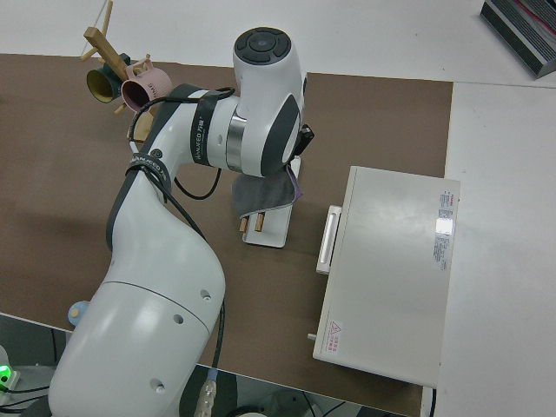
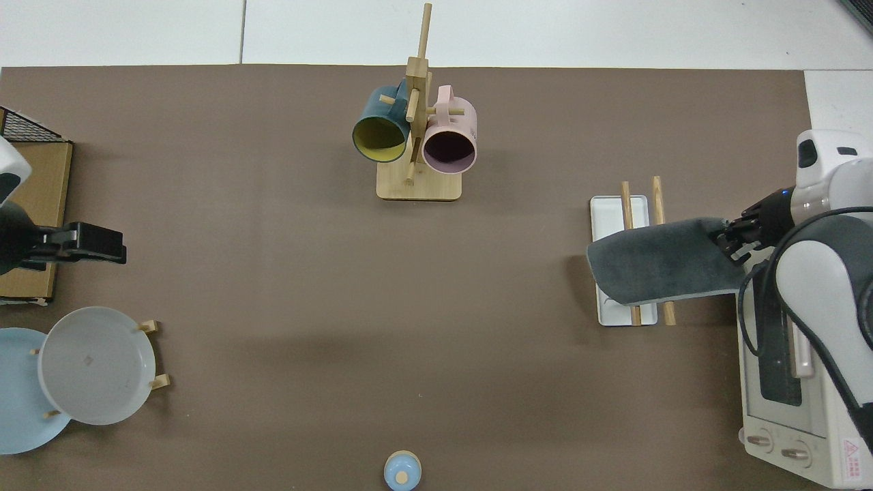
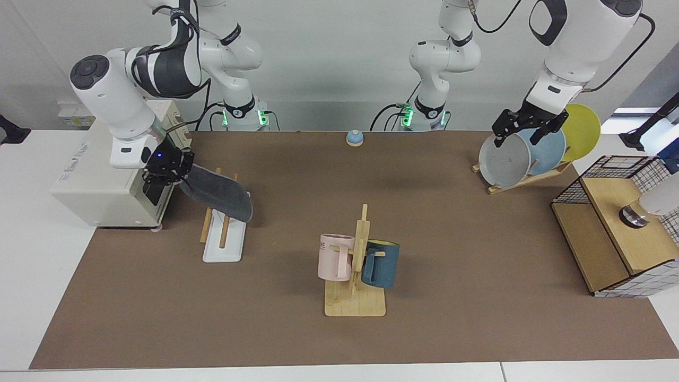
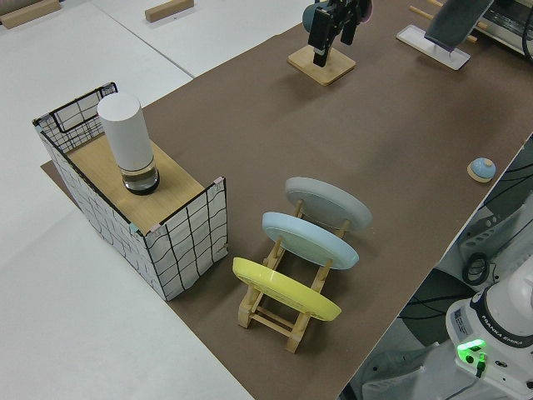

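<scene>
My right gripper [image 2: 728, 245] is shut on a grey cloth [image 2: 655, 262], which extends over a white tray [image 3: 223, 248] with two wooden rods [image 2: 659, 200] in front of the microwave oven [image 2: 769, 425]. My left gripper [image 2: 98, 243] hangs at the far left above the plates and wire rack side, nothing seen in it; whether it is open is hard to tell.
A mug tree [image 2: 417, 184] holds a blue mug [image 2: 376, 131] and a pink mug [image 2: 454, 131]. Plates stand in a holder [image 2: 98, 360] beside a wire rack [image 4: 166, 192]. A small blue object [image 2: 402, 471] lies near the front edge. The table's middle is clear.
</scene>
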